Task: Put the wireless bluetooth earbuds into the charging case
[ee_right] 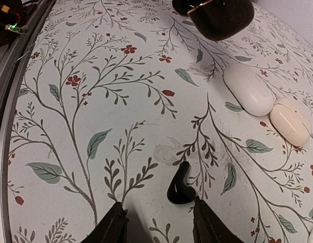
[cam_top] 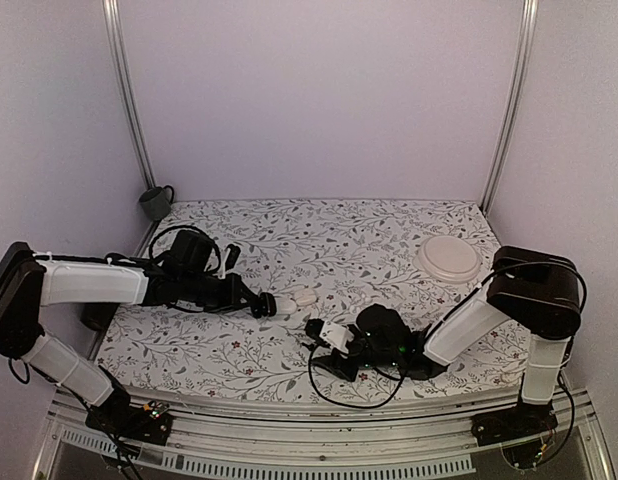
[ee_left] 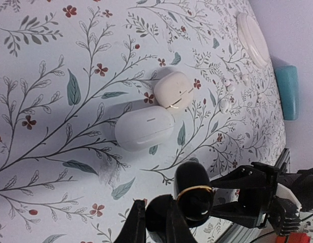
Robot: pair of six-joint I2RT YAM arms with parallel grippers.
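Observation:
My left gripper (cam_top: 251, 298) is shut on a black charging case (ee_left: 193, 177) with a gold band, held left of two white cases. A black earbud (ee_right: 180, 190) lies on the patterned table in the right wrist view, just beyond my right gripper, whose fingers are apart on either side below it, part open with nothing seen between them. The white case (ee_left: 144, 127) and the cream case (ee_left: 172, 88) rest side by side on the table.
A white round lid (cam_top: 449, 255) lies at the back right, a grey mug (cam_top: 156, 202) stands at the back left. Small white earbuds (ee_left: 224, 105) lie near the cases. The back middle of the table is clear.

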